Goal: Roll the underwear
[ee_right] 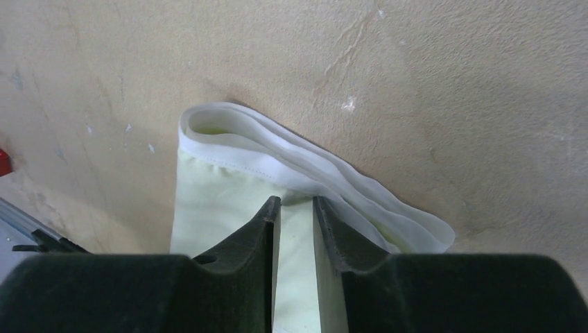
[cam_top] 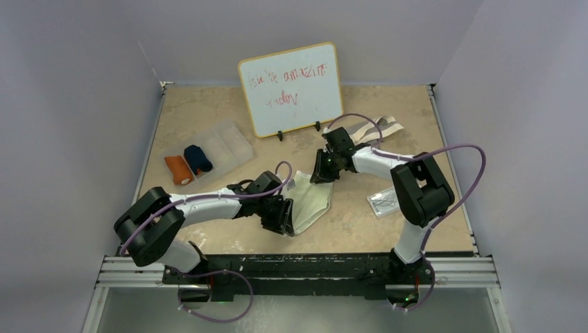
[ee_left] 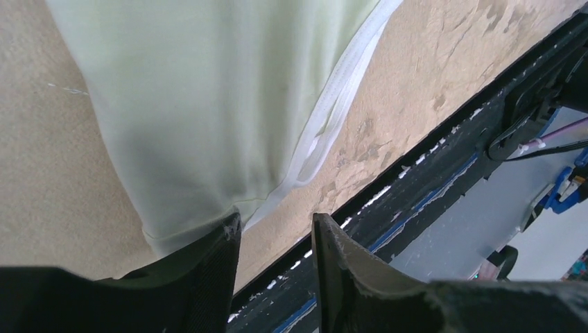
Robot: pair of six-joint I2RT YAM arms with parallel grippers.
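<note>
The pale cream underwear (cam_top: 310, 202) lies folded flat at the front middle of the table. My left gripper (cam_top: 284, 229) is low at its front left corner; in the left wrist view its fingers (ee_left: 208, 277) stand apart, one against the folded hem. My right gripper (cam_top: 319, 177) is down on the back edge; in the right wrist view its fingertips (ee_right: 333, 243) sit on the white waistband (ee_right: 249, 152) with a narrow gap between them. Whether cloth is pinched there I cannot tell.
A plastic box (cam_top: 229, 146) with orange and navy rolled pieces stands at the back left. A whiteboard (cam_top: 291, 97) is at the back, grey-and-white fabric (cam_top: 381, 128) at the back right, a clear flat case (cam_top: 381, 205) at the right. The table's front edge is close to my left gripper.
</note>
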